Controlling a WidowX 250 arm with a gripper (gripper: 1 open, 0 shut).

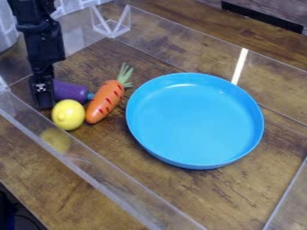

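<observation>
My black gripper point(41, 88) reaches down from the upper left, low at the left side of a clear-walled enclosure, its lower fingers beside a purple eggplant point(72, 91). A yellow lemon point(68, 115) sits just below the eggplant, and an orange carrot point(107, 99) with a green top lies to their right. The fingers stand open, with the eggplant partly hidden at them; whether they touch it is unclear.
A large blue plate point(195, 120) fills the middle right of the wooden surface point(156, 198). Clear plastic walls run along the left, top and lower sides. Bare wood lies above the plate.
</observation>
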